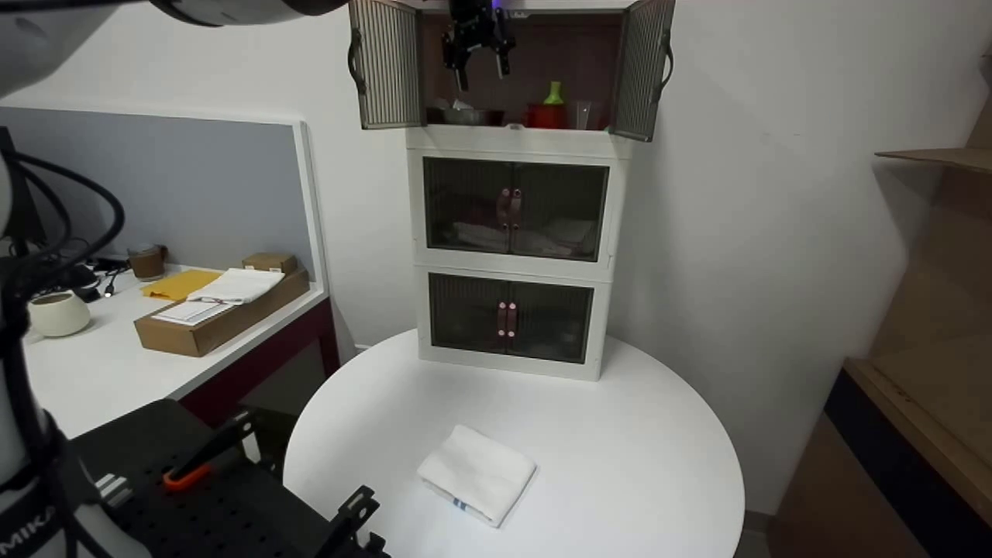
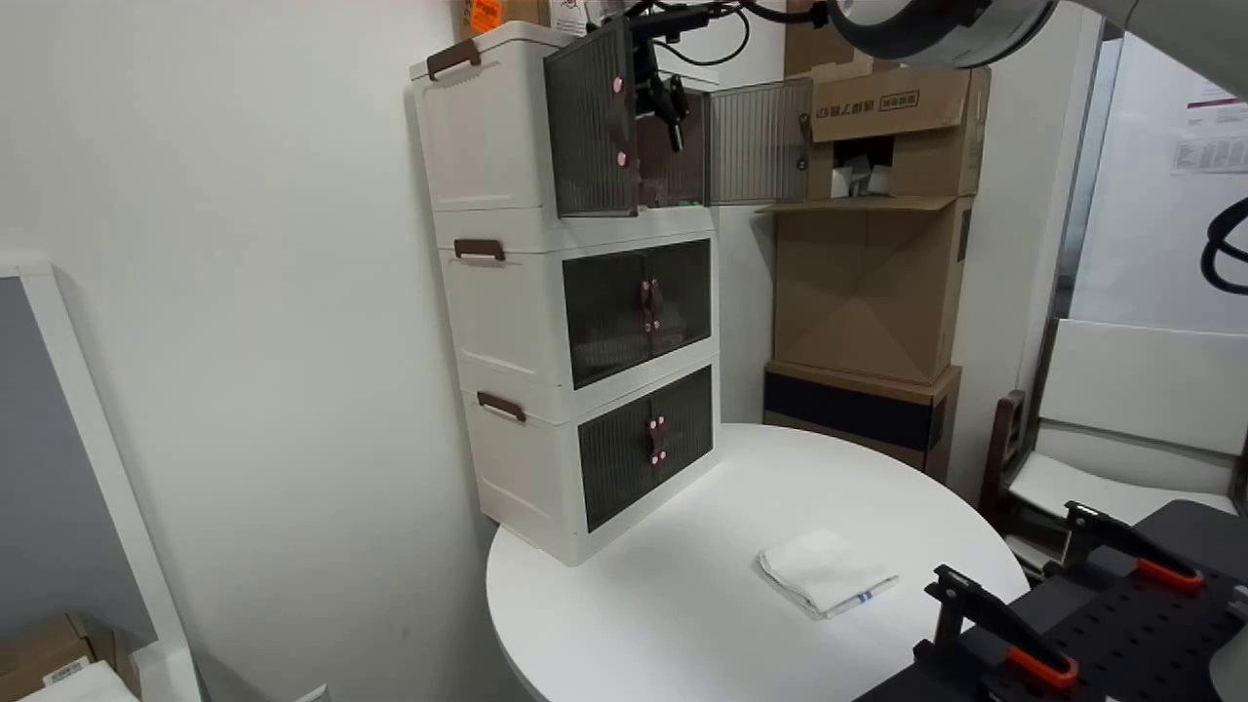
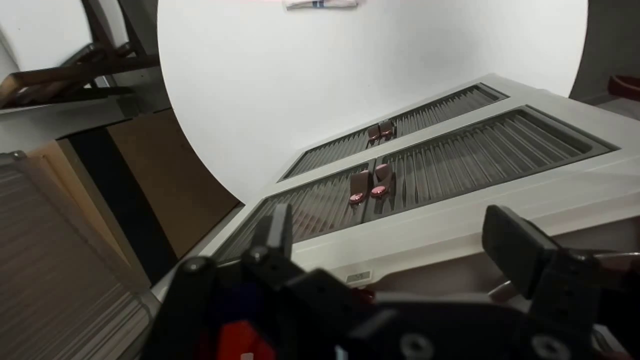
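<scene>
High at the top cabinet compartment, between its two swung-out doors, my gripper [image 1: 480,79] hangs open with nothing between its fingers. Inside that compartment, below and left of it, a metal bowl [image 1: 466,117] holds something pale. A red container [image 1: 546,116] with a green-topped item [image 1: 554,93] stands to the right, beside a clear cup [image 1: 583,115]. In the wrist view the two fingers [image 3: 513,249] are spread wide over the compartment's front edge; the contents behind them are mostly hidden. A folded white towel [image 1: 479,474] with a blue stripe lies on the round table [image 1: 642,446].
The left door [image 1: 388,65] and right door [image 1: 643,70] of the top compartment flank the gripper closely. The middle doors [image 1: 559,209] and bottom doors [image 1: 549,321] are closed. Cardboard boxes [image 2: 866,281] stand right of the cabinet. Most of the table is clear.
</scene>
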